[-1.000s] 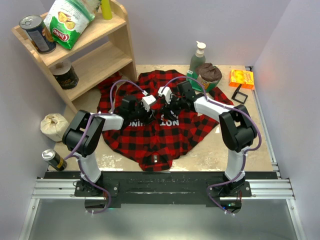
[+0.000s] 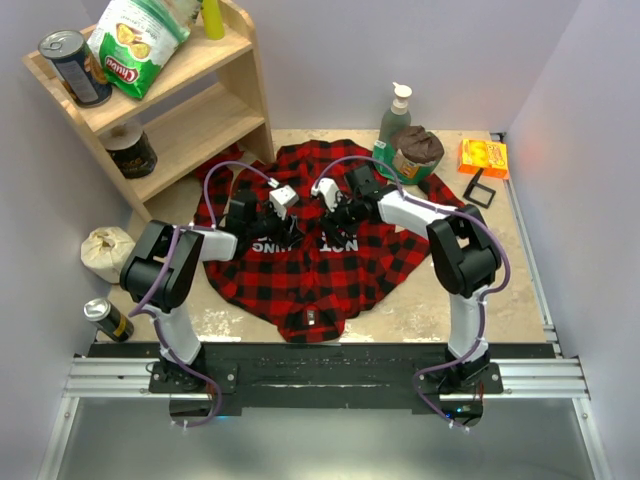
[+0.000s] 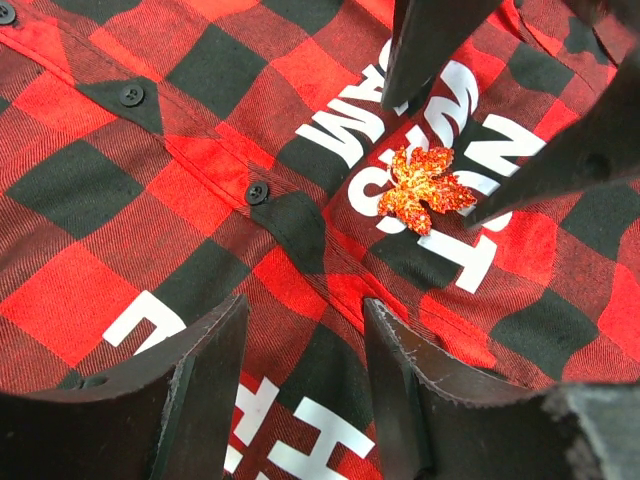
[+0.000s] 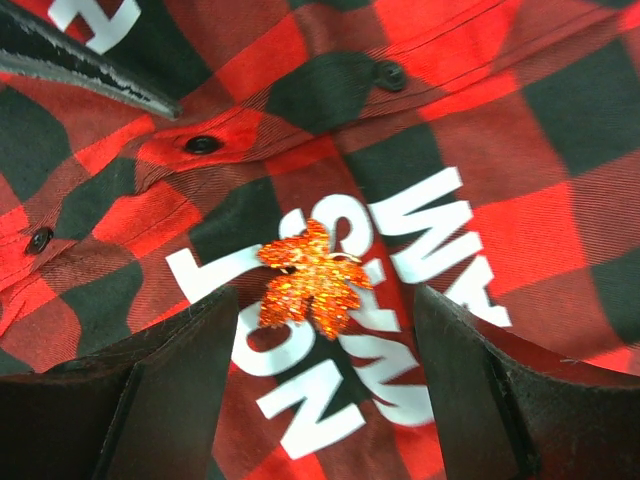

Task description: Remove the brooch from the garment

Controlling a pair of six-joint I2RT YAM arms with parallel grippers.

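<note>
An orange glittery leaf-shaped brooch (image 4: 318, 285) lies on white lettering of the red-and-black checked shirt (image 2: 315, 290). In the right wrist view it shows between and beyond the fingers of my open right gripper, which do not touch it. The left wrist view has the brooch (image 3: 425, 188) at upper right, beside the right gripper's dark fingers (image 3: 560, 150). My left gripper stands open over the buttoned front, nothing between its fingers, with the brooch off to its side. From the top, the arms hide most of the brooch area.
The shirt is spread flat over the table. A wooden shelf (image 2: 205, 125) stands at the back left. At the back right are a pump bottle (image 2: 396, 118), a green container (image 2: 400, 165) and a yellow box (image 2: 482, 157). A can (image 2: 108, 319) stands front left.
Over the last second my left gripper has drawn back a little to the left. My right gripper has shifted slightly left over the lettering.
</note>
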